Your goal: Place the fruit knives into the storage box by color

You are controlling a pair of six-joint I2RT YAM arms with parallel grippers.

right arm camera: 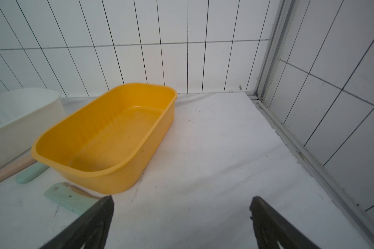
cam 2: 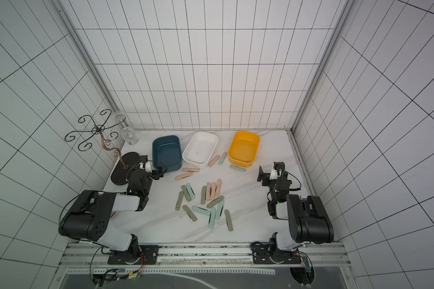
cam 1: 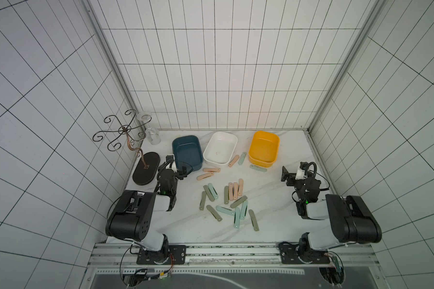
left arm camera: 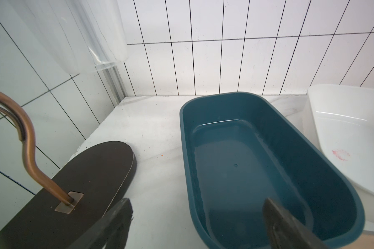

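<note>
Folded fruit knives in three colors lie loose on the marble table: olive green (cam 1: 214, 213), pink (cam 1: 235, 190) and mint (cam 1: 225, 210). A mint knife (right arm camera: 70, 197) rests just in front of the orange box (right arm camera: 106, 132). The blue box (left arm camera: 241, 166) and white box (cam 1: 220, 148) stand in line with it; all three look empty. My left gripper is open near the blue box, its right finger overlapping the box in the wrist view. Off to the right of the orange box, my right gripper stands open. Neither gripper has anything between its fingers.
A dark oval base (left arm camera: 99, 178) with a curled copper stand (cam 1: 125, 129) and a hanging glass (cam 1: 152, 135) is at the far left. Bare table (right arm camera: 212, 145) stretches right of the orange box. Tiled walls close off the back and sides.
</note>
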